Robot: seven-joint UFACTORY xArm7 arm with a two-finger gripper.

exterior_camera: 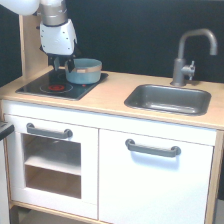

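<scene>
A blue-grey pot [87, 76] stands at the right side of the black stovetop [42, 87], which has a red-marked burner. From above the stovetop's back half, my white arm reaches down, its dark gripper [61, 65] at the pot's left side. One dark finger appears to be close to or touching the pot's rim; which of these is too small to tell. Whether the fingers are open or shut on the rim does not show clearly.
A wooden counter [112, 91] runs right to a metal sink [168, 98] with a tall grey faucet [183, 60]. The counter between pot and sink is clear. Below are a glass-fronted oven door [48, 132] and a white cabinet door [150, 180].
</scene>
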